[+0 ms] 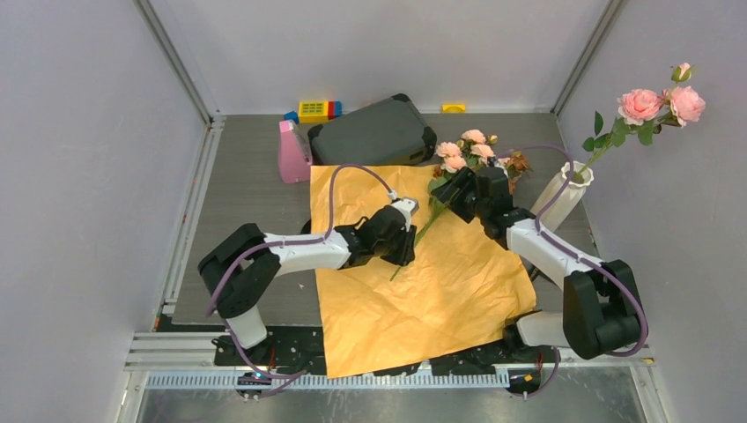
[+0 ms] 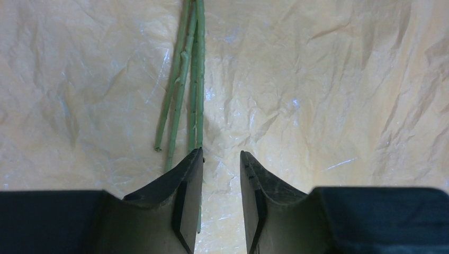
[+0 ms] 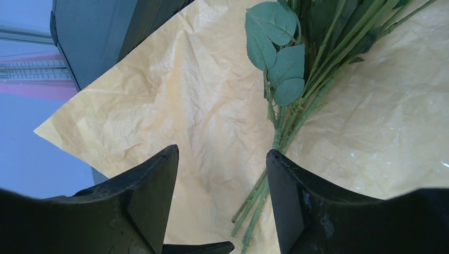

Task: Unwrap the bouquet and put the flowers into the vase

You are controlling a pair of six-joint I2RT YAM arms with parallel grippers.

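Observation:
A bunch of pale pink flowers point(image 1: 477, 149) lies on the yellow paper's upper right corner, its green stems point(image 1: 431, 221) running toward the lower left. My left gripper point(image 1: 408, 249) is over the lower stems. In the left wrist view its fingers stand open, with the stem ends point(image 2: 176, 116) beside and partly behind the left finger. Farther up the bunch, my right gripper point(image 1: 451, 201) has its fingers apart. The right wrist view shows stems point(image 3: 288, 127) passing behind its right finger, nothing gripped. On the right, a white vase point(image 1: 561, 201) holds pink roses point(image 1: 639, 107).
Yellow paper point(image 1: 423, 317) covers the middle of the table. A dark grey case point(image 1: 374, 130) lies behind it, beside a pink object point(image 1: 293, 152). Toy bricks point(image 1: 314, 112) sit at the back. The right arm lies close to the vase.

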